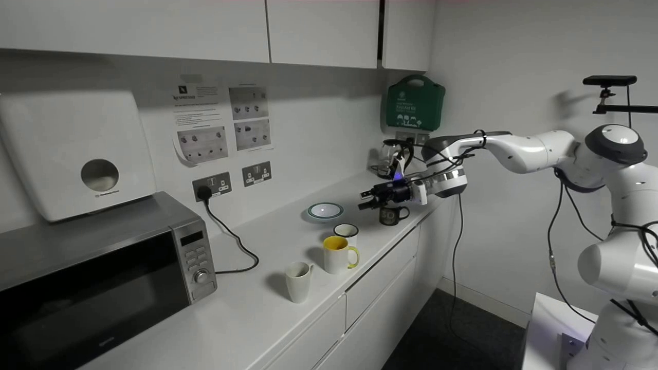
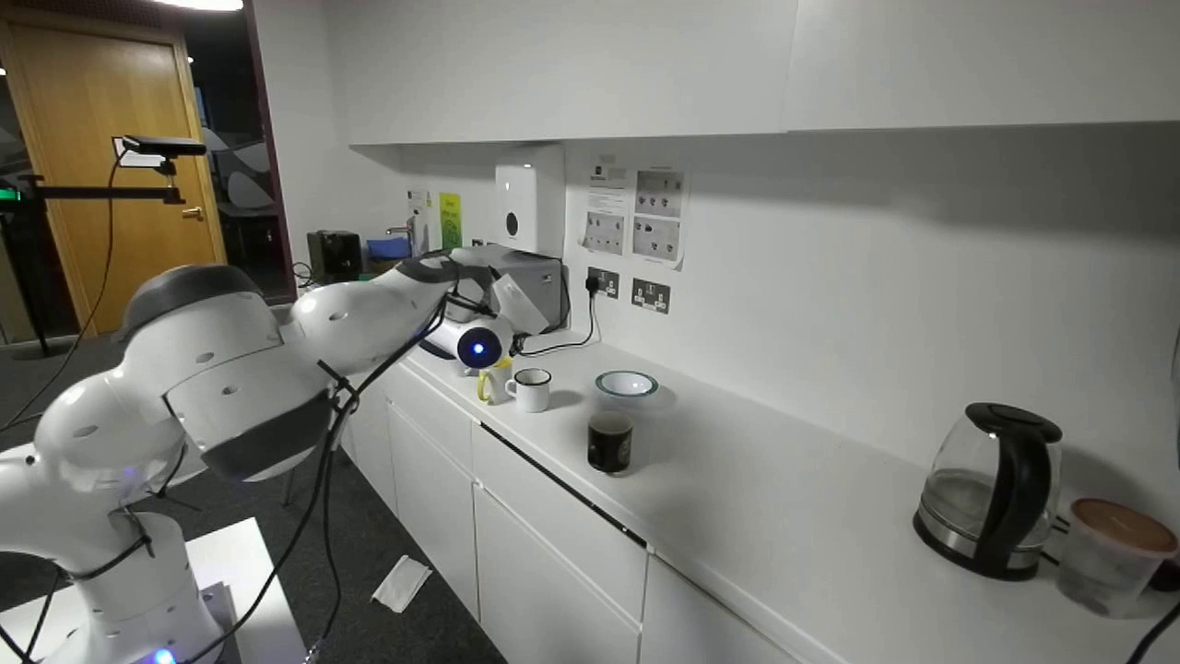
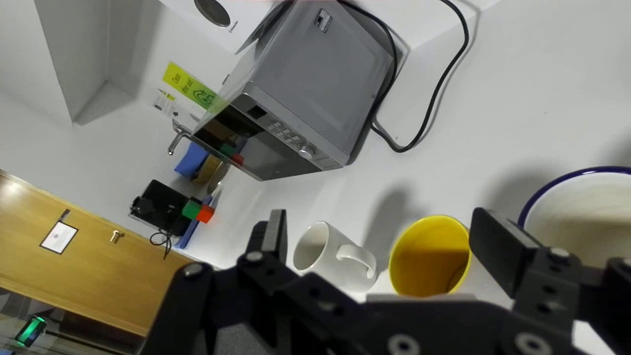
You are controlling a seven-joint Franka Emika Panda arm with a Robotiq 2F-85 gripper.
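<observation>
My gripper (image 1: 364,201) is above the counter's front edge with its fingers apart and nothing held. In the wrist view its dark fingers (image 3: 273,236) frame the white mug (image 3: 340,257) and the mug with a yellow inside (image 3: 423,260), both lower on the counter and apart from it. A dark-rimmed white enamel mug (image 3: 585,213) shows at the right of that view. In exterior view 1 those mugs stand in a row, with a black mug (image 1: 388,216) just below the gripper. A white bowl with a blue-green rim (image 1: 325,210) rests nearer the wall.
A microwave (image 1: 117,265) occupies the counter's left end, its black cable (image 1: 237,237) running to the wall socket. In exterior view 2 a glass kettle (image 2: 985,492) and a clear tub (image 2: 1115,553) stand at the right. Cupboards (image 1: 324,31) hang overhead. Bare counter lies between bowl and kettle.
</observation>
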